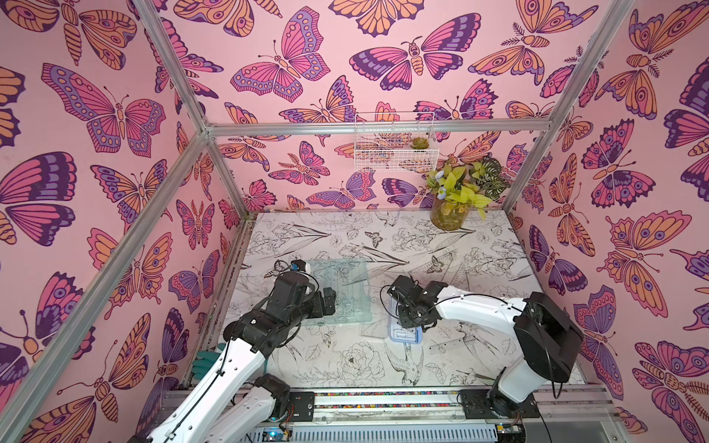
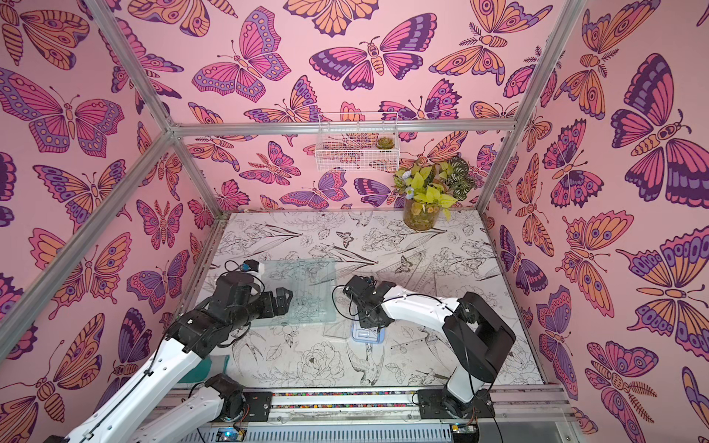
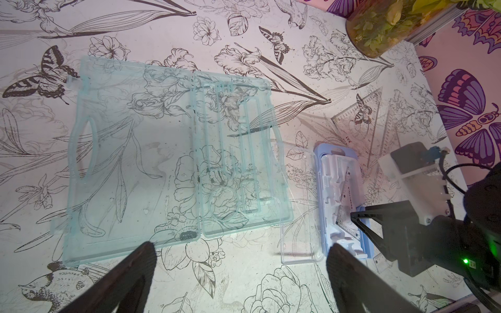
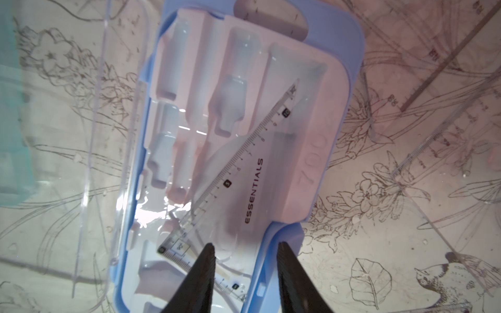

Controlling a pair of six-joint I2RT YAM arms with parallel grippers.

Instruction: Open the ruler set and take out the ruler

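Observation:
A blue ruler set case (image 4: 334, 31) lies open on the table, its clear lid (image 4: 96, 156) folded out to the left. Inside, a clear triangular ruler (image 4: 229, 172) with black markings rests in the white moulded tray (image 4: 188, 57). Over the case's near part, my right gripper has its fingers apart, with the blue edge of the case in view between them; whether they touch it I cannot tell. My left gripper (image 1: 329, 299) is open and empty, above the teal transparent case (image 3: 130, 172), which lies spread flat.
Other clear rulers (image 3: 373, 117) lie on the table beyond the blue case, hard to make out against the pattern. A glass vase with plants (image 1: 450, 214) stands at the back right. The back middle of the table is clear.

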